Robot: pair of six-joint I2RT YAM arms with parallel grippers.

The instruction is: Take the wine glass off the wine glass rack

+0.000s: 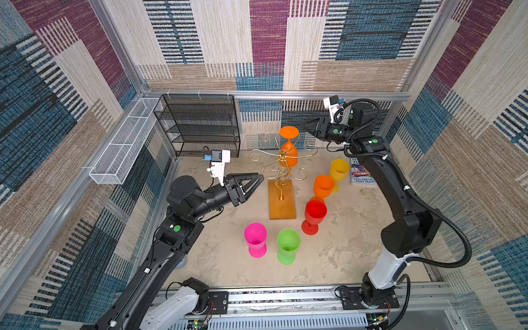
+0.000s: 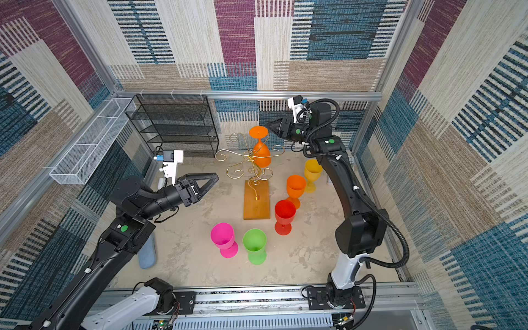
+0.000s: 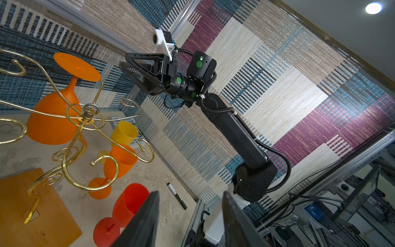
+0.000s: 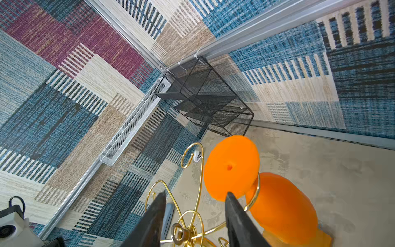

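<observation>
An orange wine glass (image 1: 288, 156) (image 4: 284, 205) hangs upside down, foot up, at the back of the gold wire rack (image 1: 282, 155) on a wooden base (image 2: 256, 206). My right gripper (image 1: 308, 124) is open, just right of and slightly above that glass's foot (image 4: 230, 164), with nothing between its fingers. My left gripper (image 1: 254, 181) stands left of the rack at about its height, fingers apart and empty.
Standing glasses in pink (image 1: 255, 236), green (image 1: 288, 242), red (image 1: 315, 213), orange (image 1: 323, 184) and yellow (image 1: 339, 167) line the front and right. A black mesh shelf (image 1: 195, 123) stands back left. A marker (image 3: 177, 195) lies at the right.
</observation>
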